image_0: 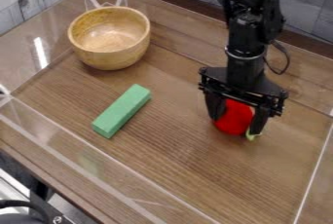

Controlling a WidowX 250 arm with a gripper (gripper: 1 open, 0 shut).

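My black gripper (240,99) is lowered over a red object (232,120) on the wooden table (182,179), right of centre. Its fingers come down on either side of the red object, whose full shape is partly hidden by them. Whether they grip it or only surround it I cannot tell. A small pale green tip shows at the lower right of the red object.
A tan bowl (107,35) sits at the upper left. A green block (121,110) lies at the left middle, apart from the gripper. The front of the table is clear.
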